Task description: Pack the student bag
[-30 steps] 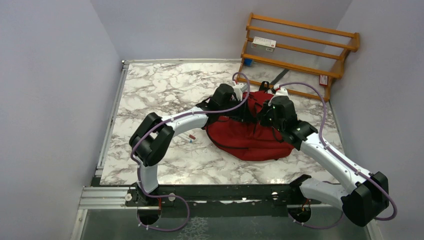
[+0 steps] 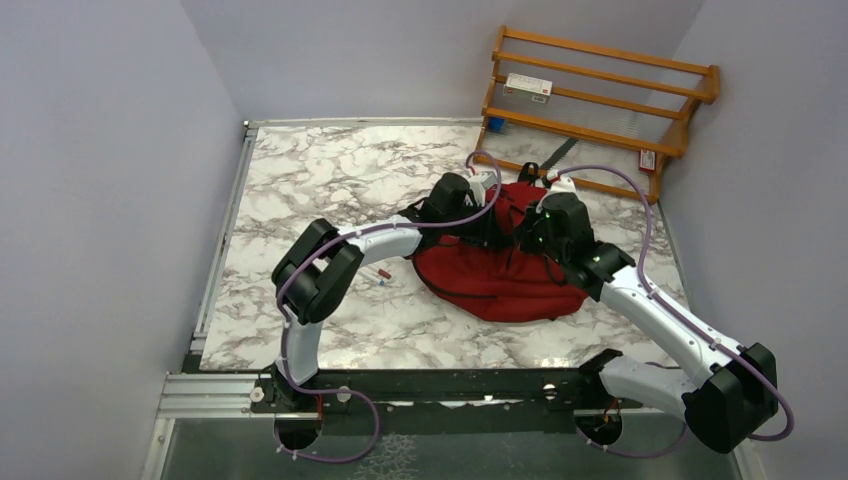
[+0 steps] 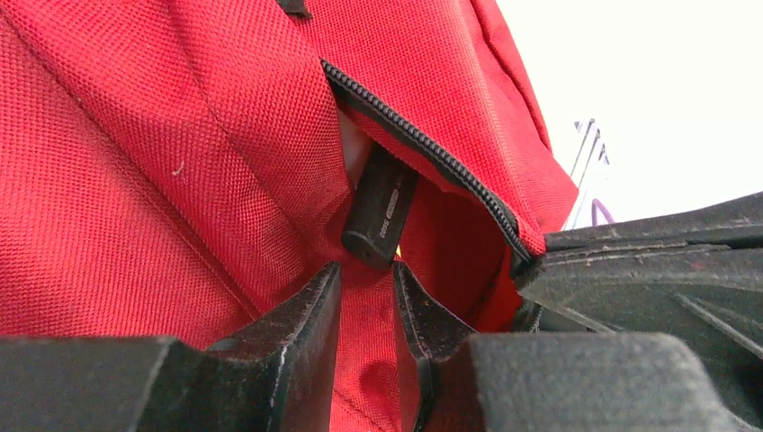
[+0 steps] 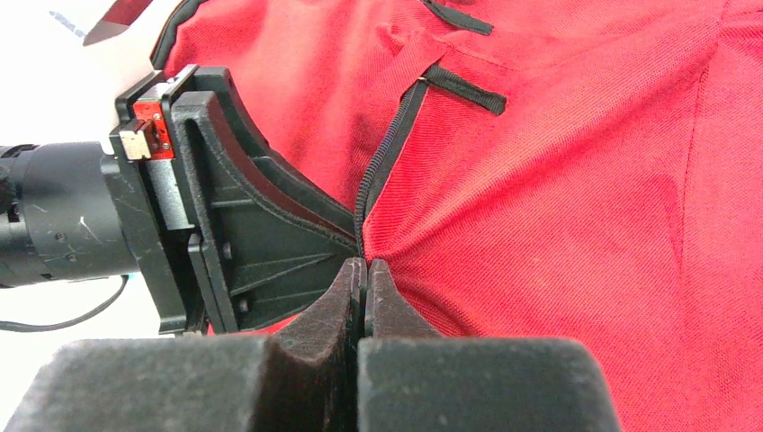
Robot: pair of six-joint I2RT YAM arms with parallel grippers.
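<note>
The red bag point(image 2: 470, 285) lies on the marble table, both arms over it. In the left wrist view a black oblong item point(image 3: 380, 202) sits inside a zipped opening, just beyond the fingertips of my left gripper; whether those fingers hold something or stand slightly apart is unclear. My right gripper is shut at the edge of the zipper point(image 4: 385, 153), its tips against the fabric; whether it pinches the edge is hard to tell. The left gripper's body is beside it in the right wrist view.
A wooden rack point(image 2: 590, 130) with a white box point(image 2: 527, 88) stands at the back right. Small pens or markers point(image 2: 383, 273) lie left of the bag. The table's left part is otherwise clear.
The left arm has shifted slightly, its elbow moving to the right and its wrist a little down in the top view. The right arm looks still.
</note>
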